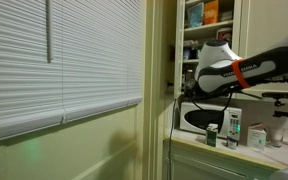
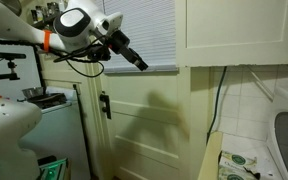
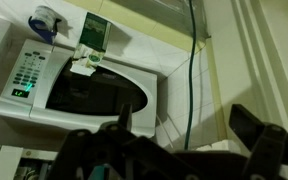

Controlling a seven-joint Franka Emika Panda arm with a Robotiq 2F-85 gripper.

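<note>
My gripper is open, its two dark fingers standing apart at the bottom of the wrist view with nothing seen between them. Beyond them is a white microwave [image 3: 144, 80] with a dark window and a lit green display. The microwave [image 1: 196, 118] also shows on the counter in exterior view 1, with my arm above it. In exterior view 2 the gripper [image 2: 140, 64] hangs high in front of the blinds, its fingers too small to read. A green-and-white packet [image 3: 92, 40] shows beside the microwave's upper edge in the wrist view.
On the counter [image 1: 189, 147] stand a dark green container [image 1: 212, 135], a white bottle [image 1: 234, 128] and a box [image 1: 256, 137]. Open shelves [image 1: 206, 32] rise behind my arm. A dark cable [image 3: 191, 80] runs down beside the microwave. The door [image 2: 144, 110] lies behind my gripper.
</note>
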